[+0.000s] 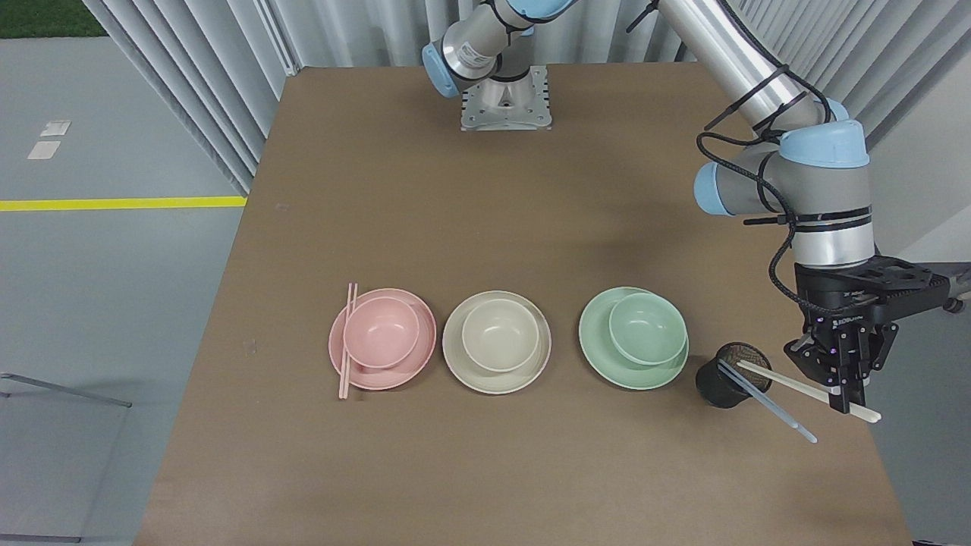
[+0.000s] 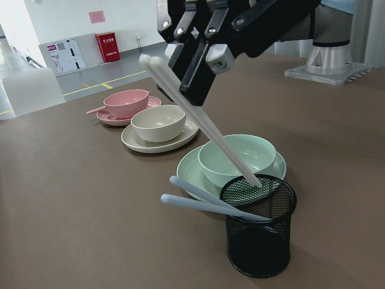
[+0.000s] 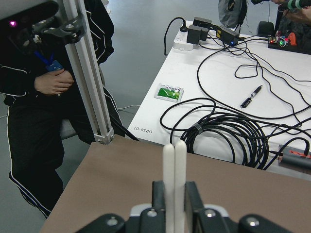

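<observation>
My gripper is shut on a pair of white chopsticks, held slanted above the black mesh pen cup at the table's right side; their lower ends are over the cup's mouth. Pale blue chopsticks rest in the cup. Left of it stand a green bowl on a green plate, a cream bowl on a cream plate, and a pink bowl on a pink plate with pink chopsticks across its left side.
My arm's base stands at the back of the brown table. The table's front is clear. In the wrist view a white table with cables and a seated person lie past the brown table's edge.
</observation>
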